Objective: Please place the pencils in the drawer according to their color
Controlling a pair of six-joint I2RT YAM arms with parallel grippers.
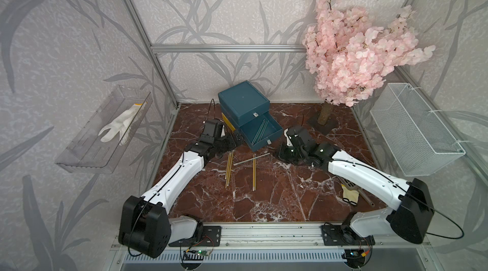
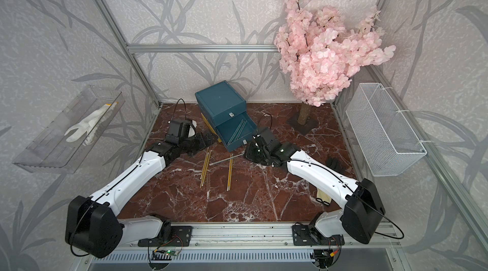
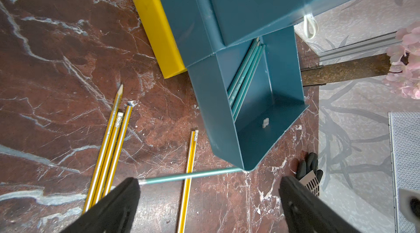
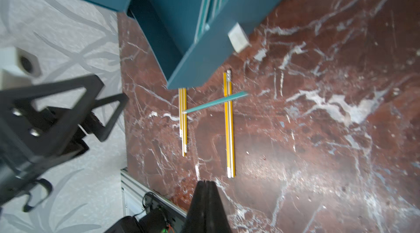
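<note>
My left gripper stands open over the table's left side, left of the drawer, its gap empty. The right gripper is shut just in front of the drawer; no object shows between its fingers. A loose green pencil (image 4: 212, 104) crosses a pair of yellow pencils (image 4: 229, 128), apart from the right fingertips. Its left end lies right beside another bundle of three yellow pencils (image 3: 106, 156). Several green pencils (image 3: 247, 80) lie in the pulled-out lower drawer (image 3: 258, 141) of the blue-green box (image 1: 244, 99). The upper drawer is closed.
A yellow bar-like object (image 3: 157, 27) stands against the box's left side. Behind and right is the blossom tree's base (image 1: 322, 124). Dark gloves and tools lie at the right under the right arm. The front middle of the table is clear.
</note>
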